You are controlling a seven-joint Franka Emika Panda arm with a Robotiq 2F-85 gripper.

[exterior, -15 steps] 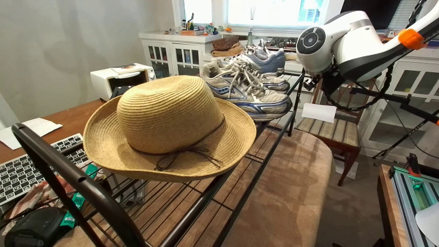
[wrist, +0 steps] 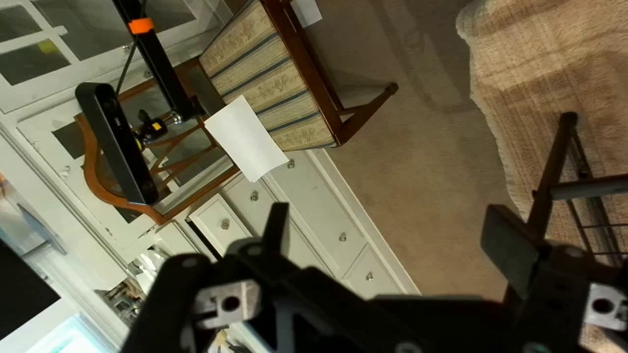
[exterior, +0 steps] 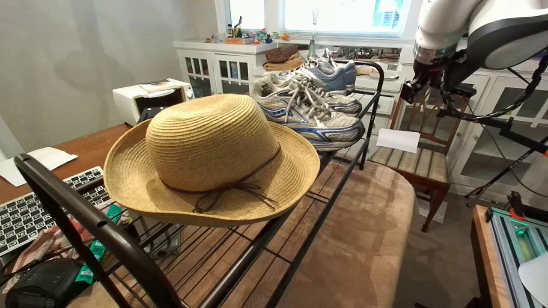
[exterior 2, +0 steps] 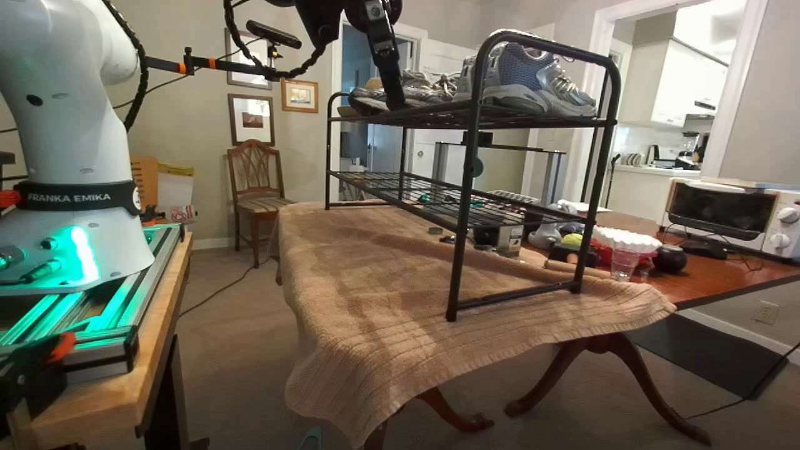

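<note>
A straw hat (exterior: 210,143) with a dark cord bow rests on the near end of a black metal rack's top shelf. Behind it on that shelf are grey and blue running shoes (exterior: 308,110), seen from the other side as shoes (exterior 2: 517,79) too. My gripper is open, its two fingers wide apart and only floor and drawers visible between them. In the first exterior view it hangs off the rack's right side, apart from hat and shoes. The hat is out of the wrist view.
The rack (exterior 2: 465,217) stands on a towel-covered table (exterior 2: 367,300). A striped chair (wrist: 271,82) with a white sheet on it stands beyond. Clutter and a toaster oven (exterior 2: 720,217) occupy the wooden table. Open floor (wrist: 412,194) lies beside the towel's edge.
The arm's wrist has swung right and upward, away from the rack's far end, and turned. The hat and shoes have stayed where they were.
</note>
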